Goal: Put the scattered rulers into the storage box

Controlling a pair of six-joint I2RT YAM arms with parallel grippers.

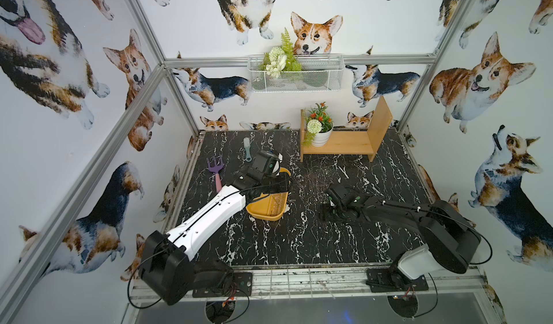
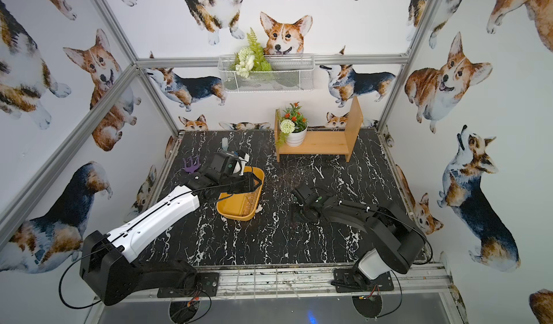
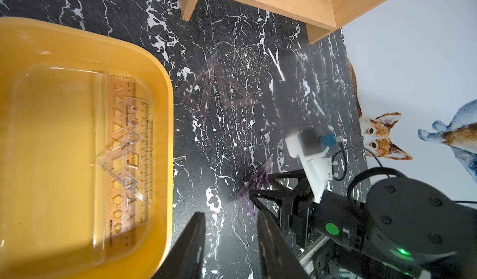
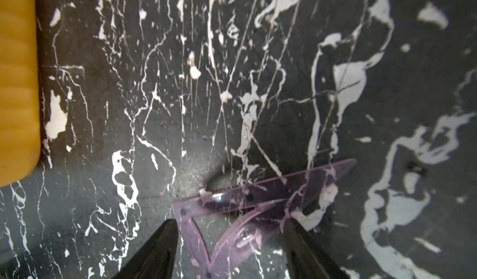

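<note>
The yellow storage box [image 3: 39, 130] holds several clear rulers [image 3: 126, 189] along its right side. My open left gripper is over the box's right edge area, nothing between its fingers. Faint pink triangle rulers [image 3: 221, 90] lie on the dark table right of the box, toward the shelf. A pink-purple set square [image 4: 263, 194] lies on the table beside the box, under my open right gripper, whose fingertips hover at its near edge; whether they touch it I cannot tell.
A wooden shelf [image 1: 345, 146] with a potted flower [image 1: 319, 133] stands at the back. A purple fork [image 1: 215, 165] and a small pale blue tool [image 1: 247, 148] lie left and behind the box.
</note>
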